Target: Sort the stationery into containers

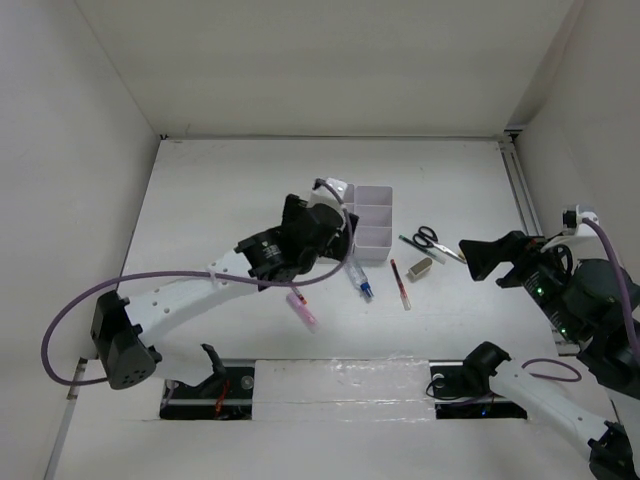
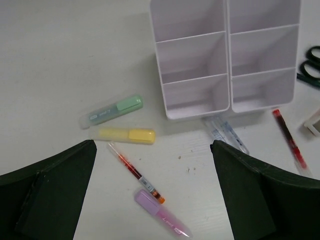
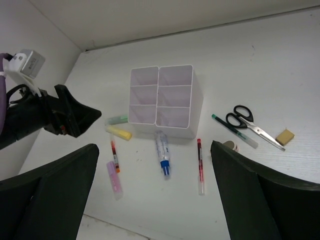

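Note:
A white six-compartment container (image 2: 192,87) sits empty on the table. My left gripper hangs open above the stationery: green highlighter (image 2: 112,110), yellow highlighter (image 2: 126,135), orange pen (image 2: 136,172), pink highlighter (image 2: 162,213) and a clear blue-capped item (image 3: 163,152). Right of these lie a red pen (image 3: 200,165), a green pen (image 3: 233,129), black scissors (image 3: 257,128), a yellow block (image 3: 284,137) and a small beige item (image 1: 419,269). My right gripper is open at the right, raised, with nothing between its fingers.
Walls enclose the table (image 1: 210,180) at back and sides. Bare surface lies behind and left of the container and at the back right.

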